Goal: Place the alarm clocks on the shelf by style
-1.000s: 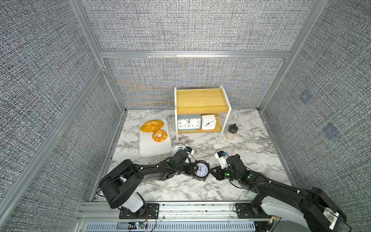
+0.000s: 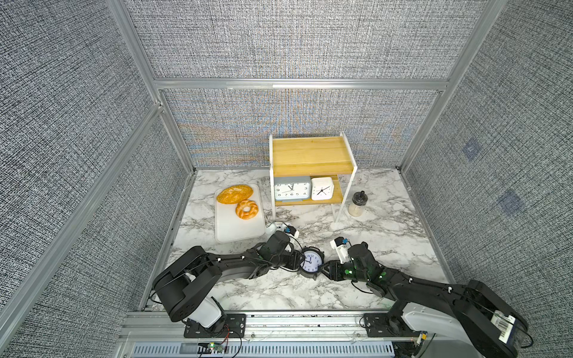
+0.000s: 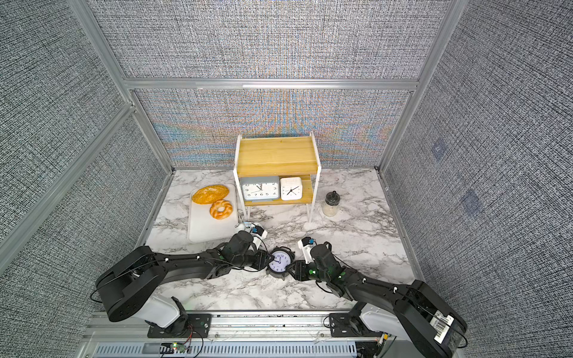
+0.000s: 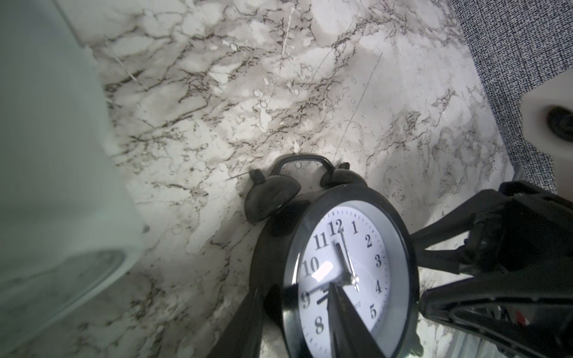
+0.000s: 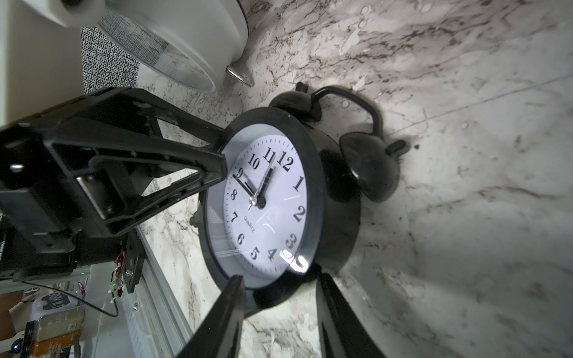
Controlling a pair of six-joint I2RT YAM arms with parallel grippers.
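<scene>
A round black twin-bell alarm clock (image 2: pixel 311 262) with a white face is between the two arms, in front of the shelf; whether it touches the table cannot be told. My left gripper is shut on its left side, the black rim between the fingers. At the clock's opposite side is my right gripper, open, its fingers spread beside the rim. On the lower board of the wood and white shelf (image 2: pixel 311 154) stand two angular clocks: a wide grey-blue one (image 2: pixel 292 189) at left and a white square one (image 2: pixel 322 188) beside it. Nothing stands on the upper board.
Left of the shelf, a white tray (image 2: pixel 240 228) carries an oval loaf (image 2: pixel 234 194) and a ring-shaped bread (image 2: pixel 246 209). A dark-lidded jar (image 2: pixel 357 204) stands right of the shelf. Marble table is clear at far right and along the front.
My right gripper has come left toward the black clock and now sits close against its right side. The left arm and the clock have hardly moved.
</scene>
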